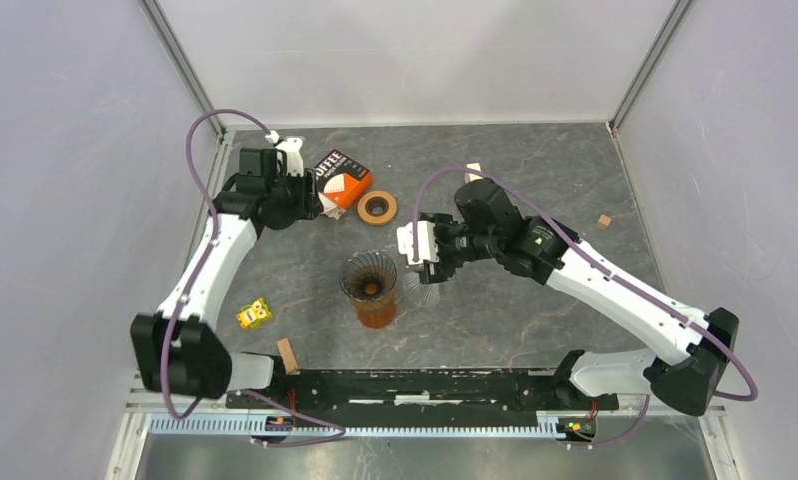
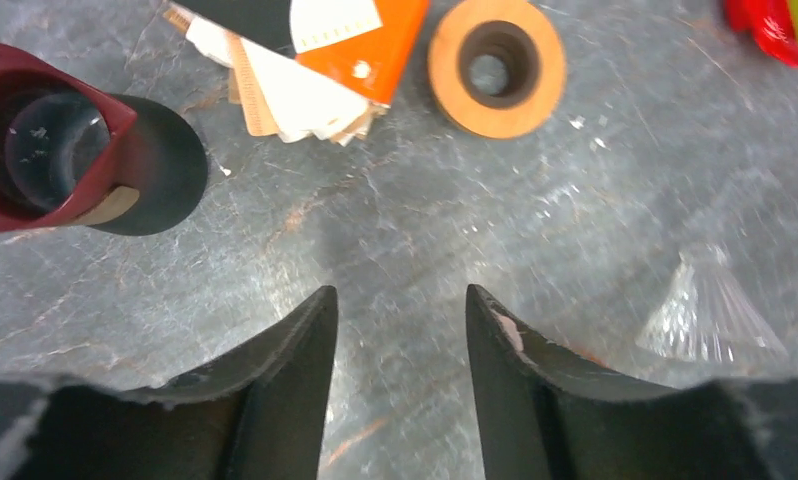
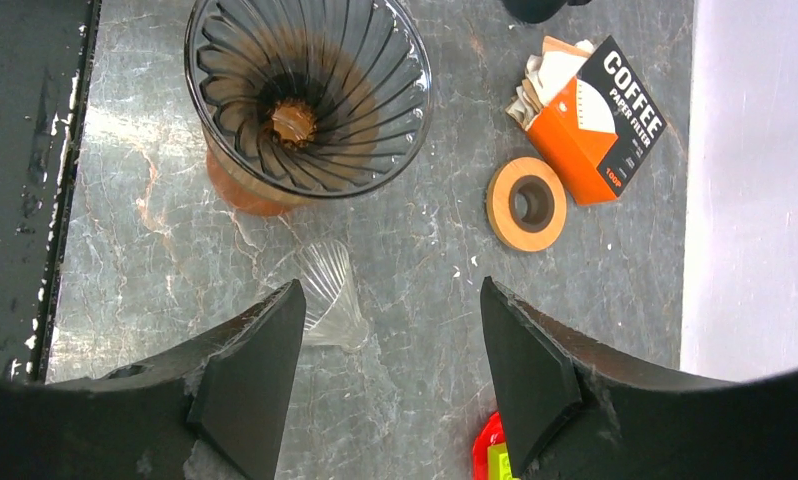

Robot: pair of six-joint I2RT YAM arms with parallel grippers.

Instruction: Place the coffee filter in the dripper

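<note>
The ribbed glass dripper (image 1: 368,272) stands upright on a brown base near the table's front middle. Looking into the dripper (image 3: 310,95) from the right wrist, I see ribs and a brown centre, with no white paper showing. White and tan filters (image 2: 300,100) stick out of the orange and black filter box (image 3: 603,130) at the back left. Over the table near that box, my left gripper is open with nothing between its fingers. My right gripper is likewise open and empty, to the right of the dripper.
A clear ribbed cone (image 3: 327,295) lies right of the dripper. A tape roll (image 1: 377,208) sits beside the box. The left wrist view shows a dark red cup (image 2: 115,130) and a red piece (image 2: 797,35) with a green block. A yellow toy (image 1: 254,313) lies front left.
</note>
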